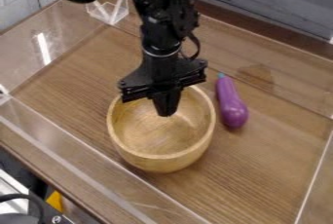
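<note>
My black gripper [166, 101] hangs over the back part of a round tan bowl [162, 148], fingertips pointing down and close together, shut with nothing visible between them. A purple eggplant [231, 105] with a green tip lies on the wooden table just right of the bowl, apart from it.
The table [267, 169] is bare to the right and at the left. A wall runs along the back. At the back left is a clear plastic object [107, 8]. A cable and a small yellow item show at the lower left, off the table.
</note>
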